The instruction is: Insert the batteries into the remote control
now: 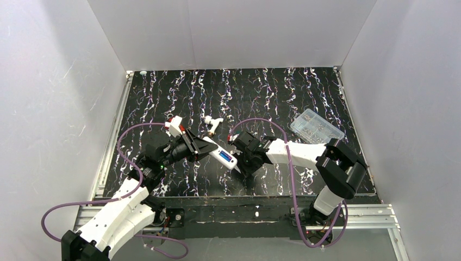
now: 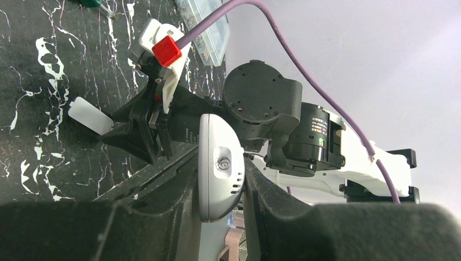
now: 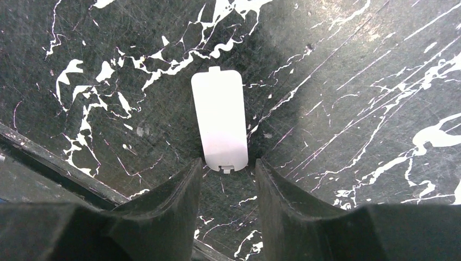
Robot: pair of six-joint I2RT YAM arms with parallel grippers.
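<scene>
The white remote with a small display (image 1: 221, 155) is held up in my left gripper (image 1: 205, 147); in the left wrist view its end (image 2: 220, 163) sits upright between the fingers. A flat white battery cover (image 3: 220, 117) lies on the black marbled table, seen in the right wrist and left wrist views. My right gripper is low over it, part open, its two fingertips either side of the cover's notched end. Whether they touch it I cannot tell.
A clear compartment box (image 1: 317, 128) lies at the back right. A white pipe fitting (image 1: 214, 125) lies behind the grippers. The table's front edge (image 3: 54, 168) runs close by. The back of the table is mostly clear.
</scene>
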